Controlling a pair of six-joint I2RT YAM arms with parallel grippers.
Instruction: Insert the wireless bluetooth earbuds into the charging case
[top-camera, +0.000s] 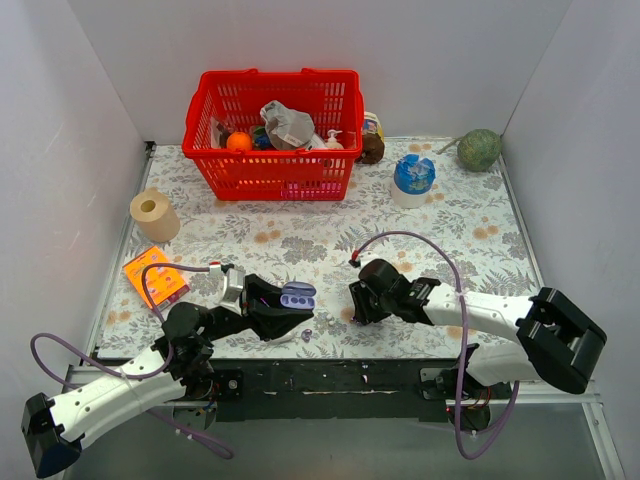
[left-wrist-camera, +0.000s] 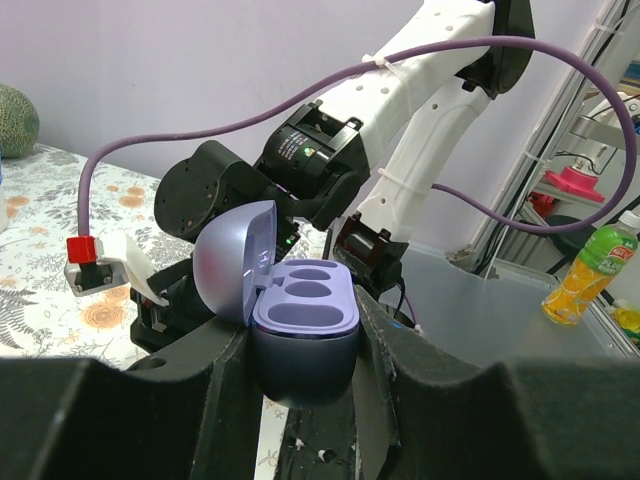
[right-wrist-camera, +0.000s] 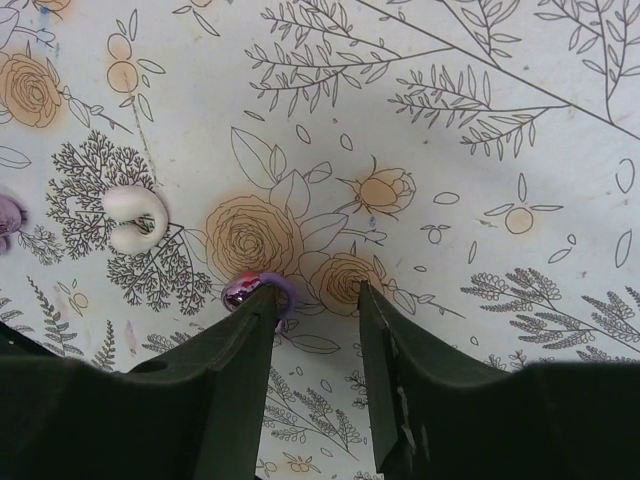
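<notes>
The open lavender charging case (top-camera: 298, 300), lid up with empty-looking slots, is held in my left gripper, shut on it. My right gripper is part open, low over the cloth, its left finger beside a small purple-and-red earbud (right-wrist-camera: 245, 291); whether it touches cannot be told. Left of that lie a white C-shaped earbud (right-wrist-camera: 134, 217) and a purple piece (right-wrist-camera: 8, 215) at the frame's edge.
A red basket (top-camera: 271, 177) of items stands at the back, with a blue-topped tub (top-camera: 413, 183), a green melon (top-camera: 479, 149), a paper roll (top-camera: 154, 214) and an orange box (top-camera: 150, 275) around the patterned tabletop (top-camera: 310, 235).
</notes>
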